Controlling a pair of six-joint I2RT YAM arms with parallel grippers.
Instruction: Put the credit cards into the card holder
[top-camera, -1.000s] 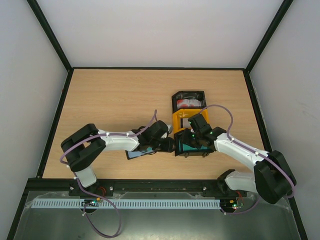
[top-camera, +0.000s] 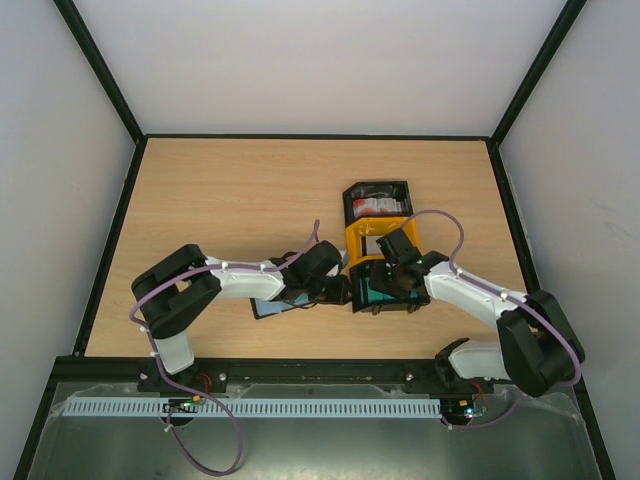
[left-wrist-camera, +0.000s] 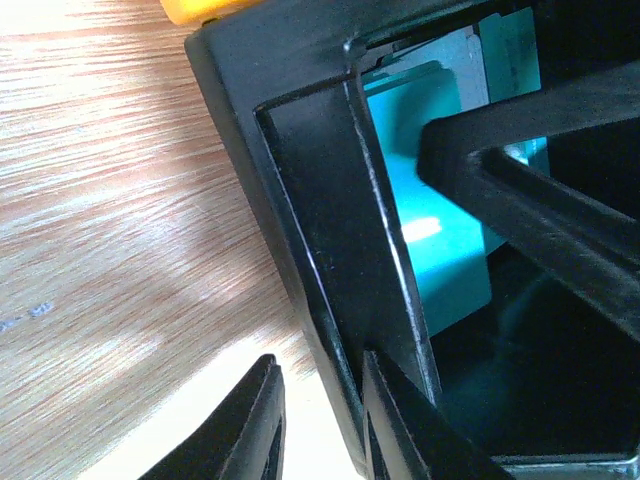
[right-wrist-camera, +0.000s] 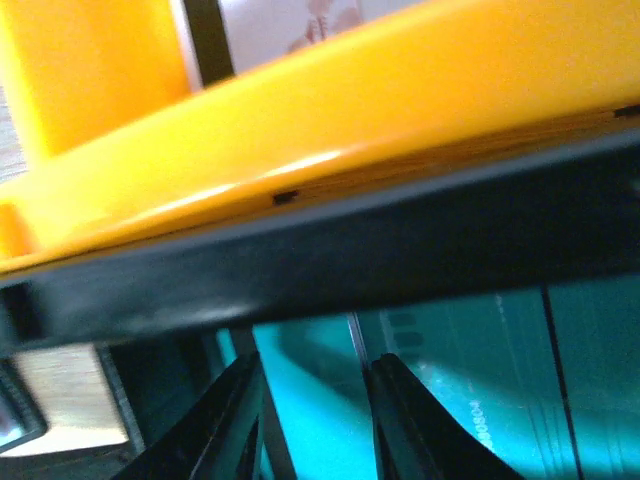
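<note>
Teal cards stand in the front black bin (top-camera: 385, 308); in the left wrist view a teal card (left-wrist-camera: 410, 190) leans inside it. My left gripper is shut on the bin's side wall, one finger on either side. Over the same bin, my right gripper has its fingers apart, with the teal cards (right-wrist-camera: 310, 400) showing in the gap; whether they touch a card cannot be told. A flat, pale blue, black-edged object (top-camera: 270, 308), perhaps the card holder, lies left of the bin, partly under the left arm.
Directly behind the black bin stands a yellow bin (top-camera: 356, 235) with pale cards. Farther back is another black bin (top-camera: 349, 204) holding reddish-white items. The wooden table (top-camera: 230, 190) is clear at the back left.
The right arm shifted slightly left and back, its gripper still over the front bin. The left arm and the front bin have edged slightly to the right.
</note>
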